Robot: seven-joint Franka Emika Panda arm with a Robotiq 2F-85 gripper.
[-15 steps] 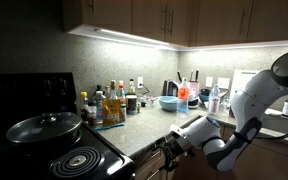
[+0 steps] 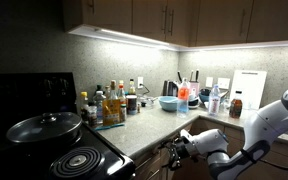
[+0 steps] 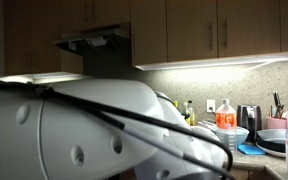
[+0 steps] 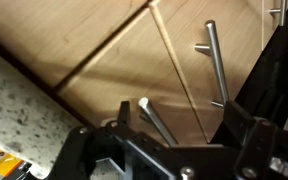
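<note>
My gripper is open, its black fingers spread along the bottom of the wrist view. A metal bar handle (image 4: 159, 122) on a wooden cabinet front (image 4: 109, 85) reaches down into the space between them; whether it touches either finger cannot be seen. Higher up in that view a second bar handle (image 4: 217, 62) stands clear of the fingers. In exterior view 1 the gripper (image 2: 171, 156) is low, in front of the cabinets below the counter edge, and small and dark there. Exterior view 2 shows a large white arm link but no gripper.
The stone counter (image 2: 149, 128) runs above the cabinets, with several bottles (image 2: 112, 105) and a blue bowl (image 2: 168, 103) on it. At the left is the black stove (image 2: 94, 160) with a lidded pan (image 2: 44, 128). A water bottle (image 2: 182, 97) stands near the counter corner.
The arm has sunk lower and its white links lie flatter than a second ago. My gripper stays near the cabinet fronts, slightly lower. The counter objects have not moved.
</note>
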